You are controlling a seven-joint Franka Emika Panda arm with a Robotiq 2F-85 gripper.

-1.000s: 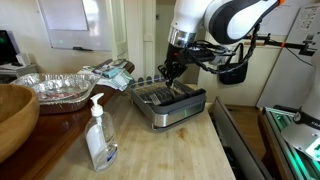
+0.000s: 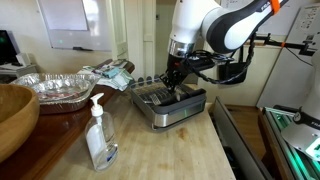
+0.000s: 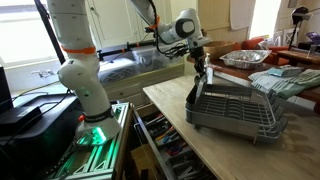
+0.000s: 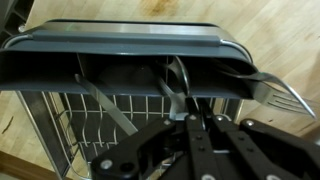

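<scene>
A grey dish rack (image 2: 160,122) stands on the wooden counter, its wire basket showing in exterior view 2. Along one side runs a dark utensil trough (image 4: 120,72). My gripper points down over this trough and is shut on a thin metal utensil (image 4: 182,75), whose curved part shows just beyond the fingertips. The utensil's lower end is hidden in the trough, so its kind is unclear. A fork (image 4: 284,95) leans out over the trough's right end. Left of the fingers lies a knife-like utensil (image 4: 105,105), and another metal handle (image 4: 174,100) stands close beside them.
A soap pump bottle (image 2: 99,135) stands left of the rack, with a wooden bowl (image 2: 15,118) farther left. Behind are a foil tray (image 2: 60,88) and a folded cloth (image 2: 116,72). Bare counter (image 2: 160,160) lies in front.
The arm has moved down over the rack, lowering the gripper. The rack and the bottle have not moved.
</scene>
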